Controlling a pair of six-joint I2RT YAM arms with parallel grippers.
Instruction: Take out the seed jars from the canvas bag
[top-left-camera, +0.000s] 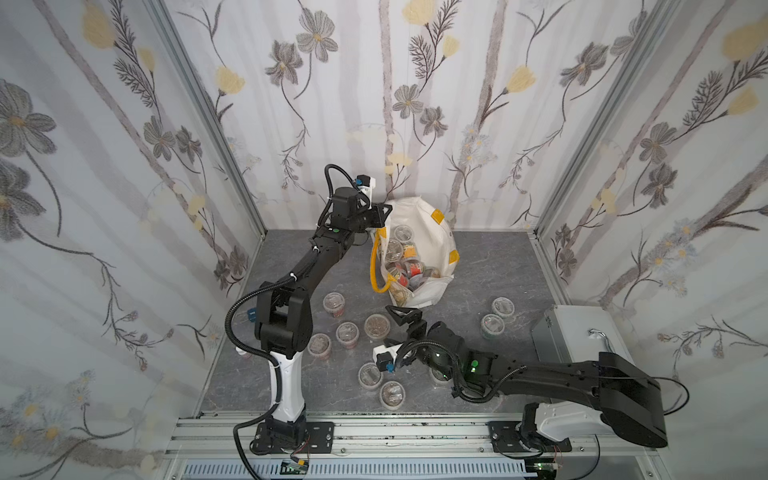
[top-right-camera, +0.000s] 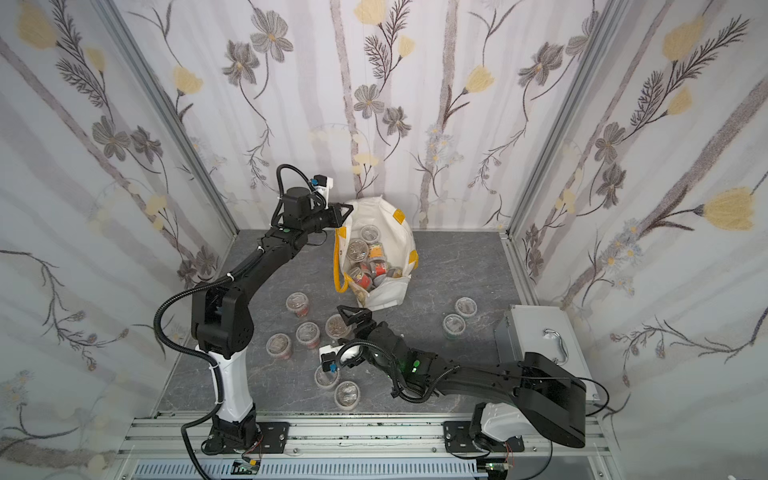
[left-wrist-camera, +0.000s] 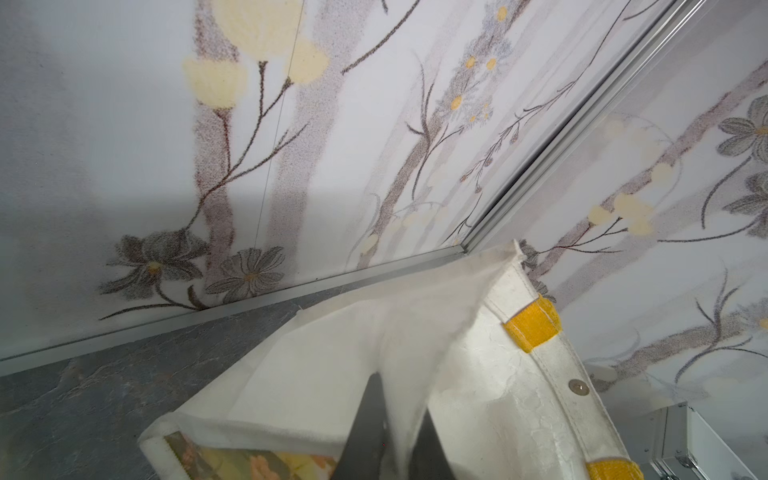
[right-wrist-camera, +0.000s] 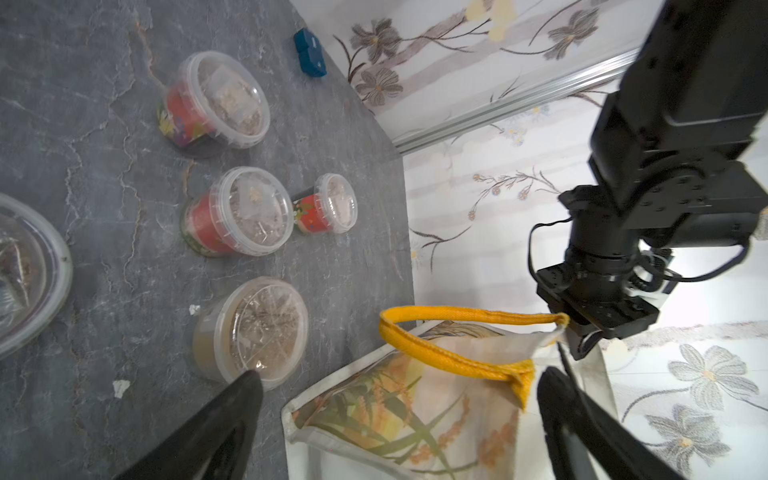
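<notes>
The white canvas bag (top-left-camera: 432, 240) with yellow straps (right-wrist-camera: 448, 360) stands open at the back middle, several seed jars (top-right-camera: 357, 253) inside, some with orange and red labels. My left gripper is shut on the bag's rim, holding that side up. My right gripper stands open just in front of the bag's near end, near a jar (right-wrist-camera: 264, 332) on the table, with nothing between its fingers. Several lidded jars (right-wrist-camera: 240, 208) stand outside the bag at the front left and front middle, two more (top-left-camera: 503, 306) at the right.
A silver metal case (top-right-camera: 540, 328) sits at the right edge, partly behind my right arm. A small blue object (right-wrist-camera: 309, 52) lies at the left edge. The patterned walls enclose the back and sides. Bare table (top-left-camera: 496, 264) shows right of the bag.
</notes>
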